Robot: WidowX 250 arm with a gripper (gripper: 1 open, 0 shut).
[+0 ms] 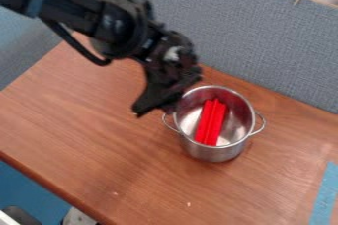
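A steel pot (230,147) with two loop handles stands on the wooden table (106,150). Red bar-like pieces (211,118) lie inside it. My black gripper (148,103) hangs just to the upper left of the pot, near its left rim, blurred and dark. Its fingers look closed, with nothing visible between them.
A grey padded panel (264,41) runs along the back of the table. A strip of blue tape (325,194) is at the right. The left and front of the table are clear.
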